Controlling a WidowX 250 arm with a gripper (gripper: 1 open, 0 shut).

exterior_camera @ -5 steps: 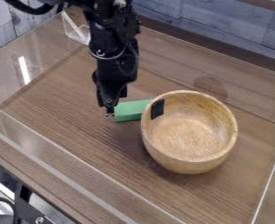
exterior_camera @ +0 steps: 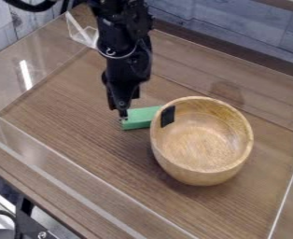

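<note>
My gripper point(exterior_camera: 124, 105) hangs from the black arm at the top centre, its tip just above the left end of a green block point(exterior_camera: 142, 118); it looks shut, with nothing visible between its fingers. The green block lies on the wooden table, its right end partly hidden by a wide pale wooden bowl point(exterior_camera: 202, 157). A black patch point(exterior_camera: 168, 116) shows on the bowl's far-left rim.
The wooden table point(exterior_camera: 62, 140) is bare to the left and at the back right. A grey plank wall point(exterior_camera: 230, 33) stands behind. Dark cables point(exterior_camera: 2, 219) lie beyond the table's edge at the bottom left.
The arm and gripper have shifted very slightly. The bowl and green block look unmoved.
</note>
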